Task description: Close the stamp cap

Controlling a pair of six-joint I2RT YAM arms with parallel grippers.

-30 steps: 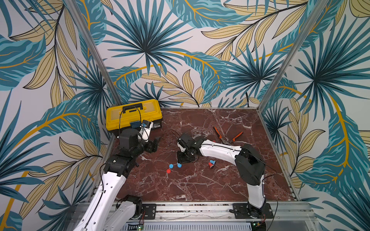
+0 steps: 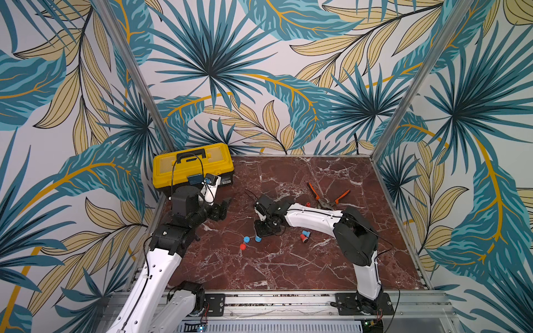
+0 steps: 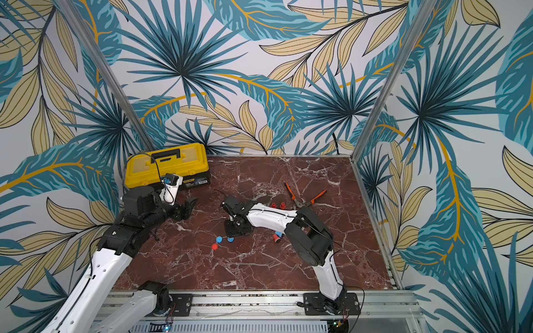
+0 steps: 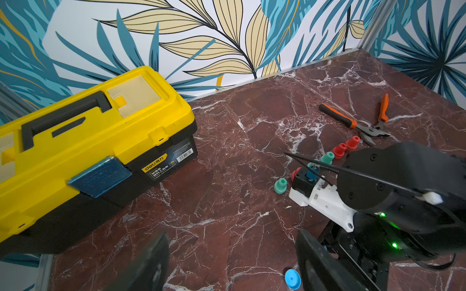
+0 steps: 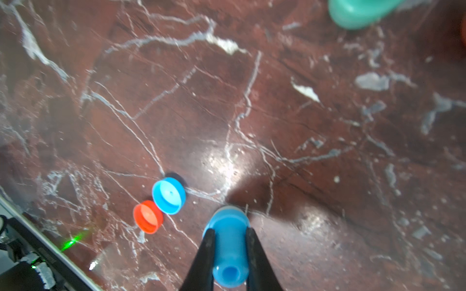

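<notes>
In the right wrist view my right gripper is shut on a blue stamp (image 5: 230,259), one finger on each side. At the stamp's far end is a wider, lighter blue piece (image 5: 226,213) close to the table; I cannot tell whether this is its cap or how fully it is seated. Beside it lie a loose blue cap (image 5: 169,196) and a red-orange cap (image 5: 148,216), both showing their hollow sides. My left gripper hangs open and empty near the toolbox, well away from the stamp.
A yellow toolbox (image 4: 97,131) fills the back left. Orange-handled pliers (image 4: 371,130), red stamps (image 4: 353,142) and green stamps (image 4: 280,185) lie farther back. Another blue stamp (image 2: 305,237) and a red one rest by the right arm. The front of the table is mostly bare.
The right arm's elbow has shifted slightly to the left; its gripper stays over nearly the same spot. The left arm and the loose caps look unmoved.
</notes>
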